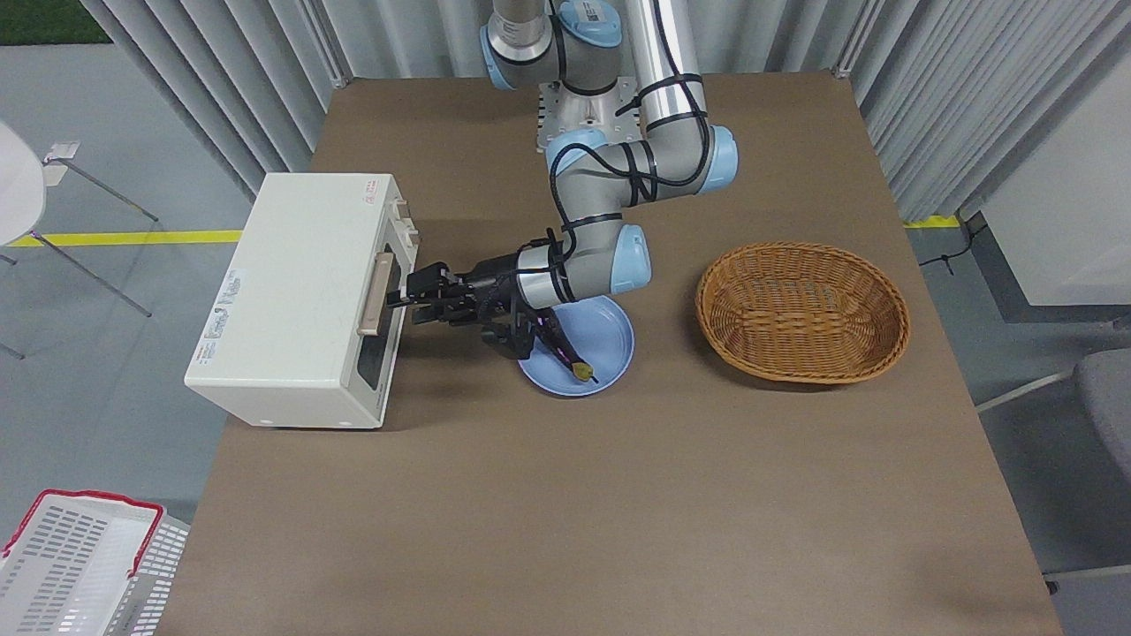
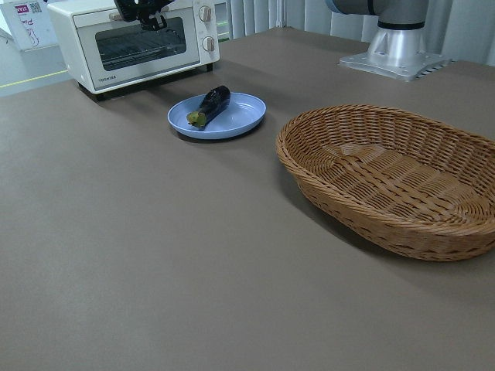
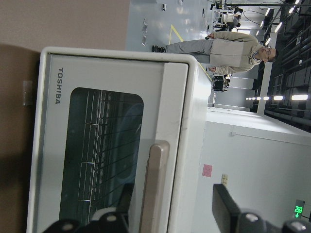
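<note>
The white Toshiba toaster oven sits at the table's left, its glass door closed, with a horizontal handle. My open gripper is at the oven's front, its fingers either side of the handle in the wrist view, nothing visibly held; whether they touch it I cannot tell. A dark eggplant lies on a blue plate just right of the oven, partly under my wrist.
A wicker basket is at the right of the table. The front of the table is clear. A plastic crate stands off the table at lower left. A person stands in the background of the wrist view.
</note>
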